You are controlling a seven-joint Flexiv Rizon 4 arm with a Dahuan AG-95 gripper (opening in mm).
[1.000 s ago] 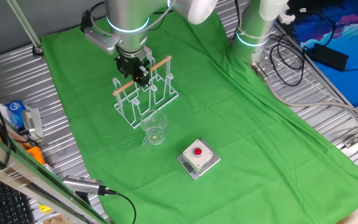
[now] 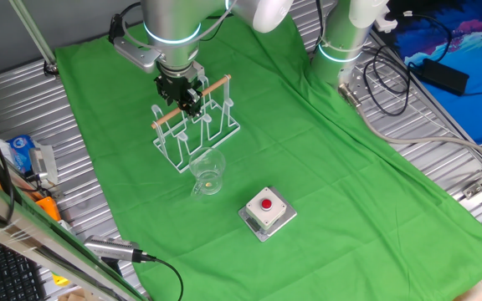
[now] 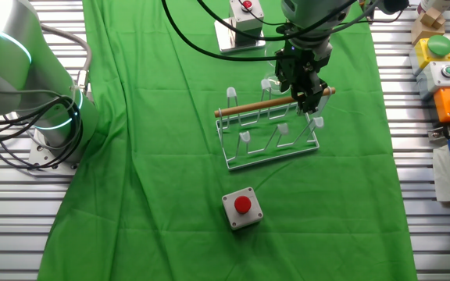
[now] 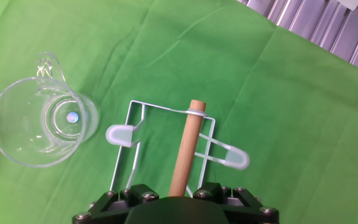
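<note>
A clear glass mug [image 2: 208,174] stands on the green cloth just in front of a white wire rack [image 2: 182,155] topped by a wooden bar [image 2: 166,119]. From the wrist, the mug [image 4: 45,127] shows to the left, its handle toward the top of the view and a small shiny disc at its base. My gripper [image 2: 193,109] points down over the rack, close to the wooden bar [image 4: 187,146], which runs beneath it. Whether they touch is unclear. The dark fingers are bunched in the outside views and cut off in the wrist view, so their opening cannot be judged. No mug hangs on the rack.
A red push button on a pale box [image 2: 266,206] sits on a metal plate in front of the mug. Another red button box [image 3: 242,208] lies on the rack's other side. Cables cross above the cloth near the arm. Open cloth lies to either side.
</note>
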